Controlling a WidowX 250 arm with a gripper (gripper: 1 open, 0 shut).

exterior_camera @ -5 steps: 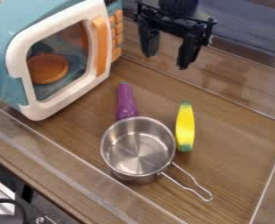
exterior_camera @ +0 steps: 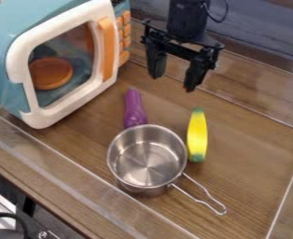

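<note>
My black gripper (exterior_camera: 174, 67) hangs over the back of the wooden counter, its two fingers spread apart with nothing seen between them. Below it lie a purple eggplant (exterior_camera: 134, 108) and, to the right, a yellow banana (exterior_camera: 198, 136). A steel saucepan (exterior_camera: 146, 163), empty, stands in front of them with its handle pointing to the lower right.
A blue toy microwave (exterior_camera: 31, 33) with an orange disc inside fills the left side. The counter's right part (exterior_camera: 255, 159) is bare. A wall runs along the back, and a dark gap shows at the lower left.
My gripper has moved down and slightly left over the last second, staying at the back. The eggplant, banana, saucepan and microwave have not moved.
</note>
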